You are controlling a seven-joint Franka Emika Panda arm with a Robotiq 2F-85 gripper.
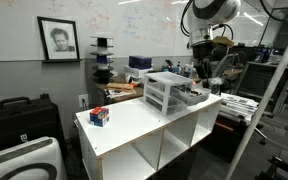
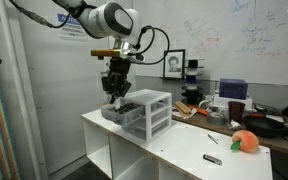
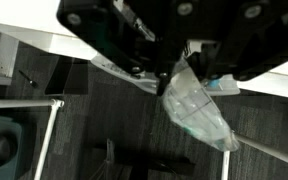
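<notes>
A clear, crinkled plastic bag (image 3: 199,112) with a small green mark hangs from my gripper in the wrist view, pinched between its shut fingers. In exterior view 2, my gripper (image 2: 115,88) is above and beside the open drawer (image 2: 134,114) of the drawer unit, and something pale shows below it. Exterior view 1 puts my gripper (image 1: 205,70) at the far right end of the drawer. Dark items lie inside the drawer. The fingertips are too small to make out in both exterior views.
The white drawer unit (image 1: 165,94) stands on a white shelf top (image 1: 124,130). A red and blue box (image 1: 99,116) sits near its left end. In exterior view 2, an orange object (image 2: 245,141) and small dark items lie on the top. Beyond the shelf's end is open floor (image 3: 134,135).
</notes>
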